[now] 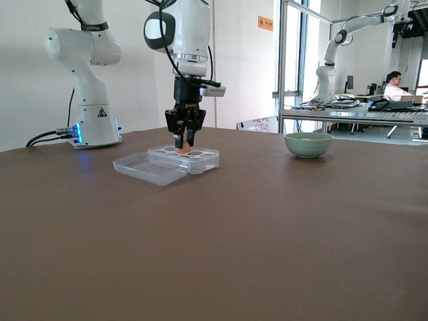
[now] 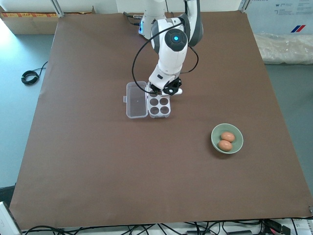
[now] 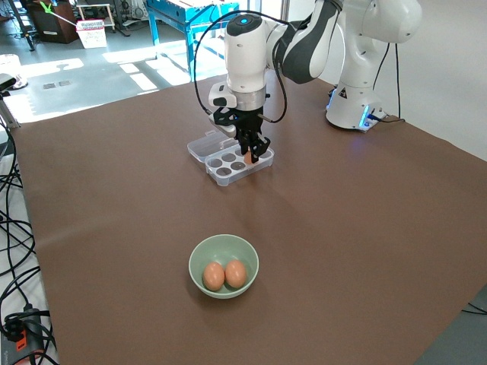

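My black gripper (image 1: 184,139) reaches down into the far part of a clear plastic egg carton (image 2: 159,110), whose lid (image 2: 136,104) lies open beside it. An orange-brown egg (image 3: 248,158) sits in the carton at the fingertips; whether the fingers grip it is unclear. A pale green bowl (image 3: 224,250) stands apart on the brown table (image 2: 146,166), holding two brown eggs (image 3: 214,276), side by side. In the left view the gripper's fingers are hidden by the arm.
The arm's white base (image 1: 97,127) stands at the back with cables. The tabletop between carton and bowl is clear, as is most of the rest. Cables (image 2: 54,230) lie along the table's edge.
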